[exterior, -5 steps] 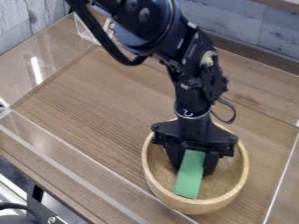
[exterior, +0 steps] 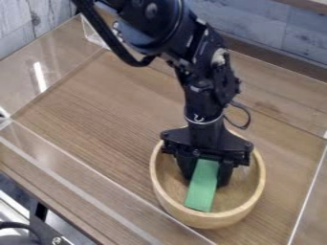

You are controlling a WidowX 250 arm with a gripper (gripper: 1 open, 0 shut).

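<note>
My black gripper [exterior: 205, 163] reaches down into a round, light wooden bowl [exterior: 167, 194] at the lower right of the table. It is shut on a green block [exterior: 201, 190], a flat rectangle lying tilted inside the bowl and reaching toward its front wall. The fingertips are largely hidden by the gripper's body and the block.
The wooden table [exterior: 96, 110] is bare to the left and behind the bowl. A clear container [exterior: 98, 29] stands at the back left. A grey plank wall runs along the back.
The gripper has moved slightly up and to the left in the view, and the green block and the bowl have shifted with it.
</note>
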